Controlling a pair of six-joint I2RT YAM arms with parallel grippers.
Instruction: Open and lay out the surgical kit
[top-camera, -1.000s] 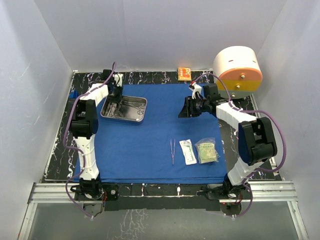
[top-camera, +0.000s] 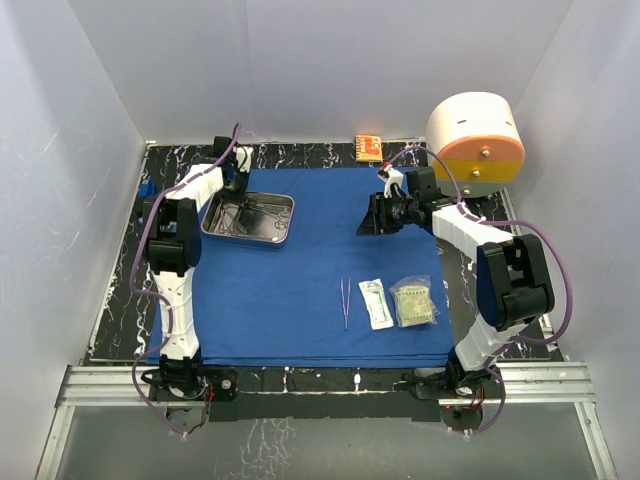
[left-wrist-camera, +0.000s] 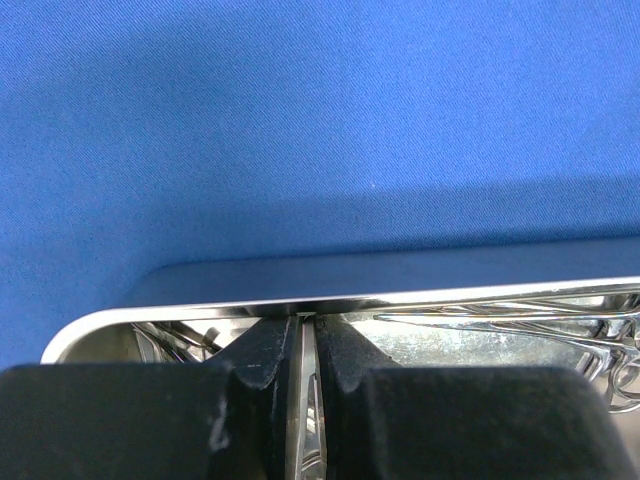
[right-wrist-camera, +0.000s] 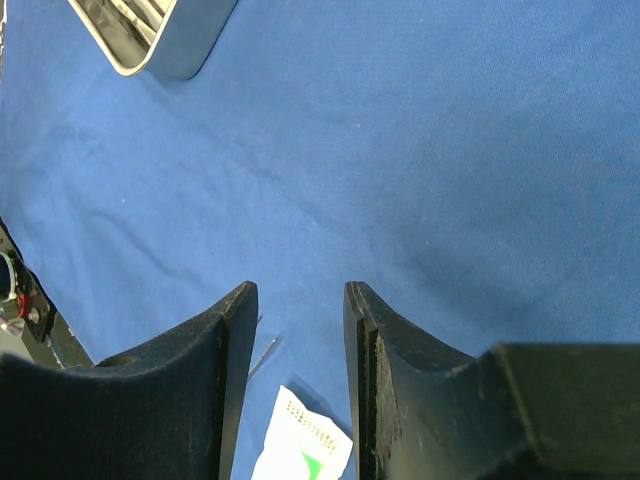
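Observation:
The steel tray (top-camera: 262, 232) of metal instruments (left-wrist-camera: 540, 320) sits at the back left of the blue cloth. My left gripper is down in it at the far wall; its fingertips are close together around a thin upright steel piece, and whether they grip it is unclear. My right gripper hangs open and empty over the cloth, right of the tray. Tweezers (top-camera: 345, 303), a white packet (top-camera: 376, 304) and a bagged gauze pack (top-camera: 413, 301) lie at the front right.
A rounded drawer box (top-camera: 475, 140) and an orange box (top-camera: 368, 148) stand at the back. The cloth's middle and front left are clear.
The left arm has shifted slightly rightward at the tray over the last second. The right arm and the laid-out items have not moved.

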